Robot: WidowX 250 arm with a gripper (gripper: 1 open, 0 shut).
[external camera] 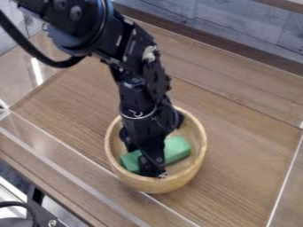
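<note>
A round wooden bowl (190,168) sits on the wooden table (236,115), near its front. A green block (174,149) lies inside it. My black gripper (144,160) reaches down into the bowl from above, its fingers at the left part of the green block and shut on it. The lower fingertips are partly hard to make out against the dark arm, and part of the block is hidden behind the gripper.
The table is clear behind and to the right of the bowl. A grey plank wall runs along the back. The table's front edge is at the lower left, with dark equipment beyond it.
</note>
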